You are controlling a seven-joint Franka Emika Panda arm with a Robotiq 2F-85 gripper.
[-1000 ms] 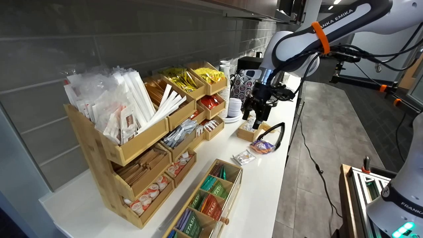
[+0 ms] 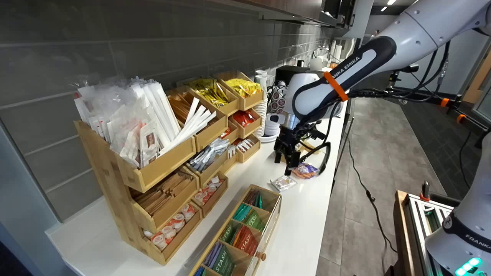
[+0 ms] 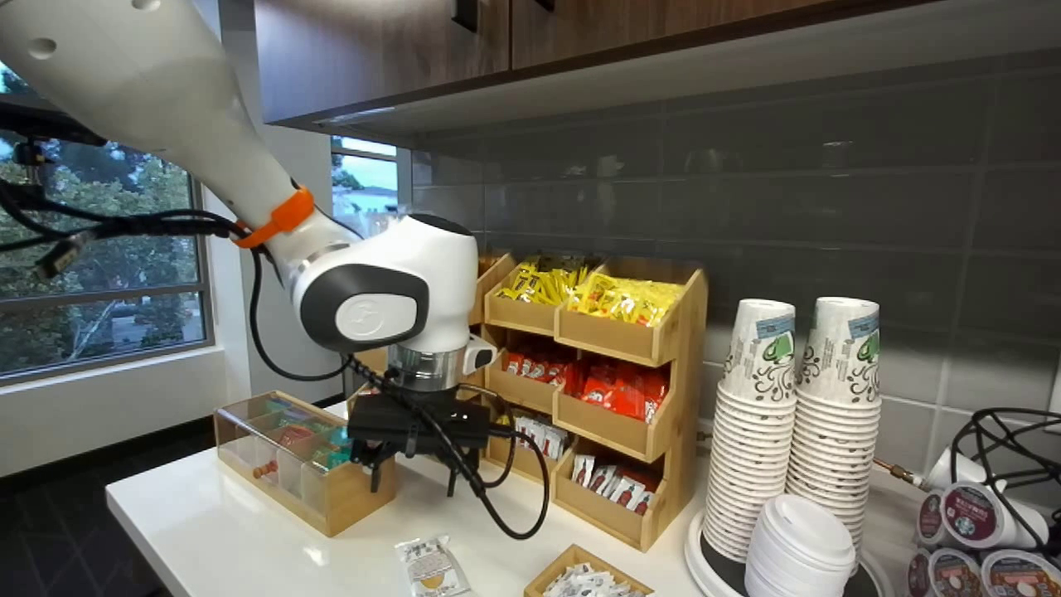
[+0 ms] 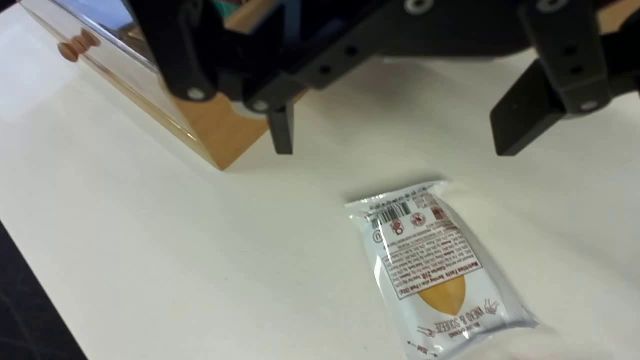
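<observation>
A white snack packet [image 4: 432,264] with a nutrition label and barcode lies flat on the counter, below and ahead of the fingertips in the wrist view. The same packet [image 2: 283,182] shows in exterior view 1, between the tea box and a purple-orange packet [image 2: 305,170]. My gripper is open, its two fingers wide apart with nothing between them. In exterior view 2 it hangs above the counter, with the snack packet [image 3: 432,567] lower in that picture. No contact between fingers and packet shows.
A wooden tea box [image 2: 274,209] stands close beside the gripper. Tiered condiment bins [image 3: 637,428] line the wall, and stacked paper cups [image 3: 751,438] stand past them. A small wooden tray [image 3: 588,572] of sachets sits nearby. Bare counter lies towards the front edge.
The arm has come down and towards the tea box, bringing the gripper from above the sachet tray to near the white packet. The packets have not moved.
</observation>
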